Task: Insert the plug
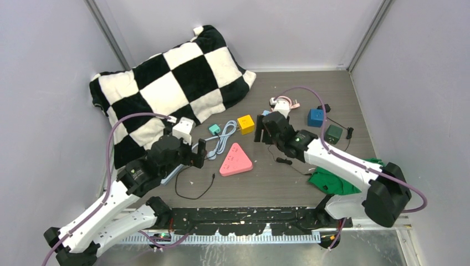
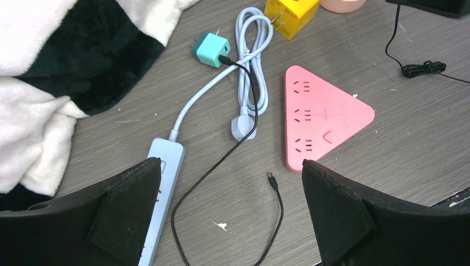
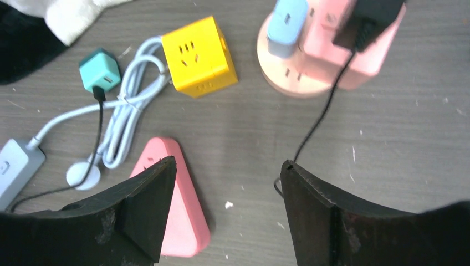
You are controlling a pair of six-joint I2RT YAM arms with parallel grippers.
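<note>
A pink triangular power strip lies mid-table. A teal plug adapter with a black cable sits beside a coiled white-blue cord, near a yellow cube socket. In the right wrist view, a pink stepped socket carries a light-blue block and a black charger with a cable. My open left gripper hovers over the table left of the pink strip. My right gripper stands open over the table, short of the pink stepped socket, nothing between its fingers.
A checkered blanket covers the back left. A light-blue strip lies at the left. Blue and green adapters sit at the right, a green cloth at the front right.
</note>
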